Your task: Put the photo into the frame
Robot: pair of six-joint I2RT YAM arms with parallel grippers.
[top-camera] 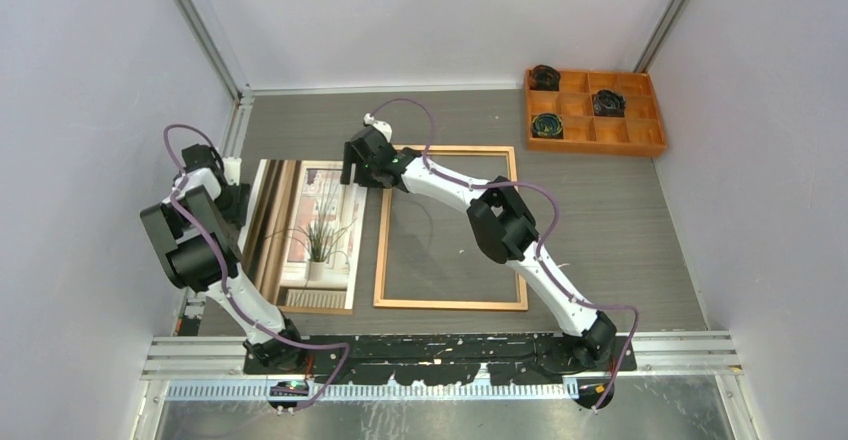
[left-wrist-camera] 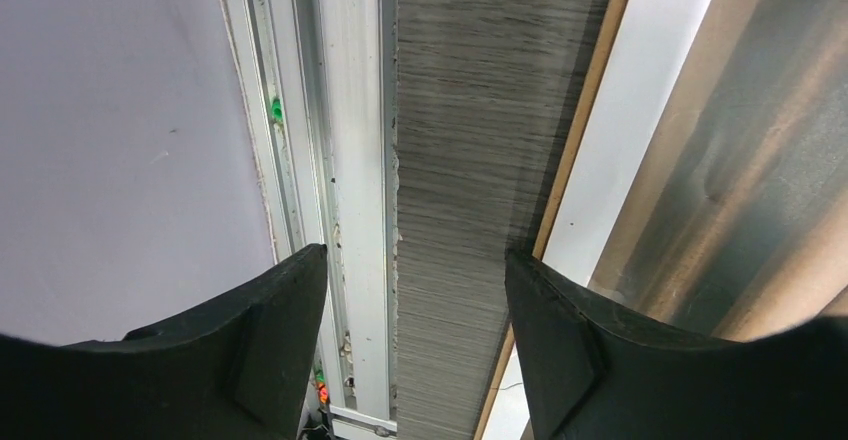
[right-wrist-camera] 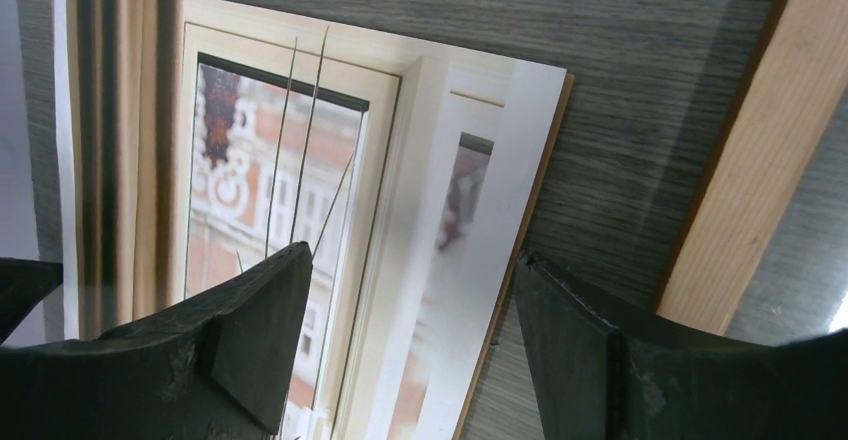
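The photo [top-camera: 308, 240], a picture of a potted plant by a window, lies on the left of the table. Right of it sits the empty wooden frame [top-camera: 451, 303], flat and apart from the photo. At the photo's left edge my left gripper is open, its right finger [left-wrist-camera: 550, 310] close by the board's white border. My right gripper is open over the photo's upper right corner, one finger [right-wrist-camera: 250, 330] above the picture and the other just outside the right edge. Whether either finger touches the board, I cannot tell.
An orange compartment tray [top-camera: 595, 145] with several dark coils stands at the back right. A metal rail [left-wrist-camera: 358, 160] runs close to the left gripper. The table right of the frame is clear.
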